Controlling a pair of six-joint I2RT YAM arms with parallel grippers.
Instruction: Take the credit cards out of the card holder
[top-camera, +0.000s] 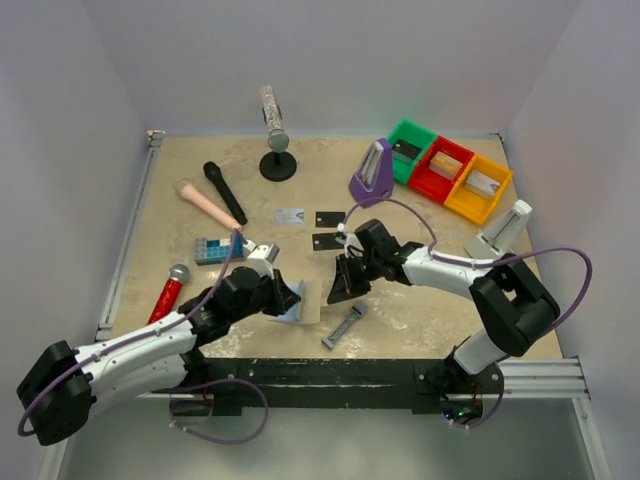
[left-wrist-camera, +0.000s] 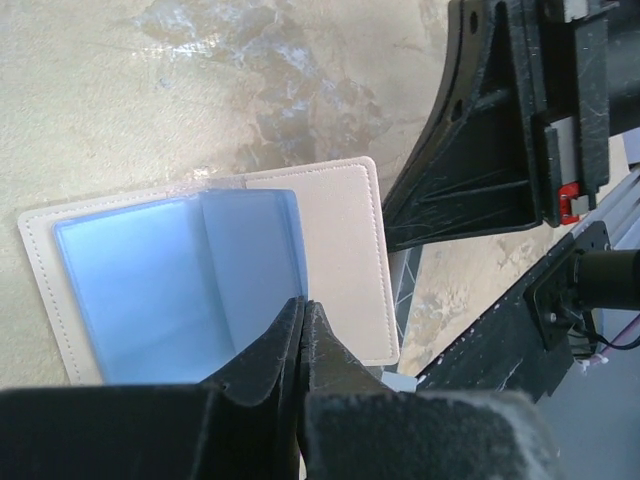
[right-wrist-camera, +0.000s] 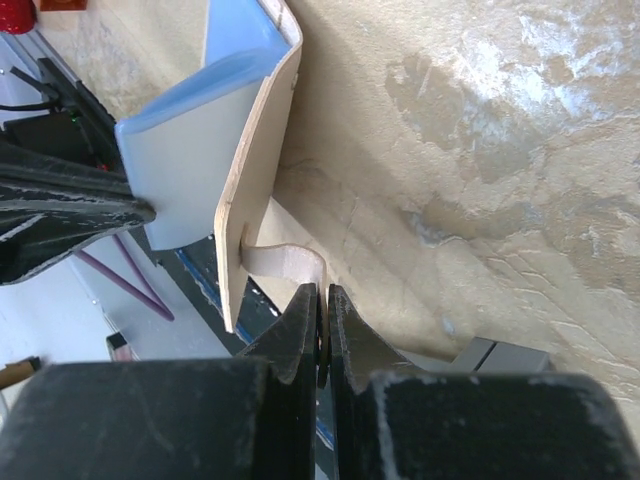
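Note:
The beige card holder (top-camera: 312, 306) stands spread open between my two grippers at the front middle of the table. Inside it are blue-edged translucent sleeves (left-wrist-camera: 140, 290). My left gripper is shut at the edge of the innermost sleeve flap (left-wrist-camera: 258, 250), which stands lifted away from the cover (right-wrist-camera: 262, 150). On the other side, my right gripper is shut on the holder's thin strap (right-wrist-camera: 290, 261). Away from the holder lie a pale card (top-camera: 290, 216) and two dark cards (top-camera: 329, 219), flat on the table. Whether cards sit inside the sleeves cannot be told.
A grey tool (top-camera: 345, 326) lies just right of the holder. Green, red and yellow bins (top-camera: 437, 165) stand at the back right beside a purple holder (top-camera: 372, 175). Microphones and a blue block (top-camera: 218, 250) occupy the left; a white and grey device stands at the middle right.

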